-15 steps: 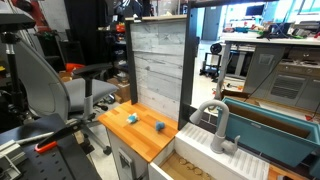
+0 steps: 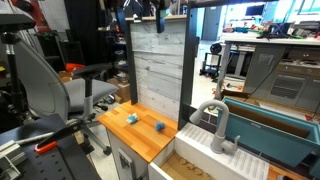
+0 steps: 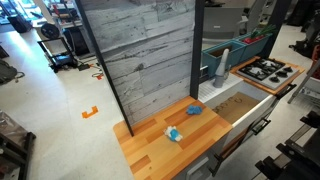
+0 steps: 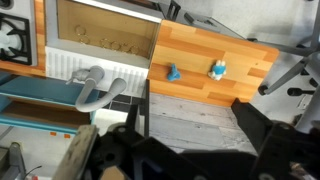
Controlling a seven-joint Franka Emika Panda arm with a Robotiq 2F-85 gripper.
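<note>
My gripper stands open above the counter, its dark fingers spread wide at the bottom of the wrist view with nothing seen between them. On the wooden counter (image 4: 192, 45) lie two small items, set apart from each other. One is a blue object (image 4: 173, 73), closer to the basin; the other is a white and blue object (image 4: 217, 69), farther along the wood. Exterior view 2 shows the blue object (image 3: 193, 110) near the back panel and the white and blue object (image 3: 174, 134) closer to the front. Both are clear of the gripper.
Beside the counter is a white basin with a brown floor (image 4: 105, 30), and a grey faucet (image 2: 215, 122) rises behind it. A grey plank panel (image 2: 158, 65) backs the counter. Past the basin sit a stove top (image 3: 268, 72) and a teal bin (image 2: 265, 130).
Along the top of exterior view 1, more of the arm has come into view, reaching toward the right over the counter. The two small items have stayed put.
</note>
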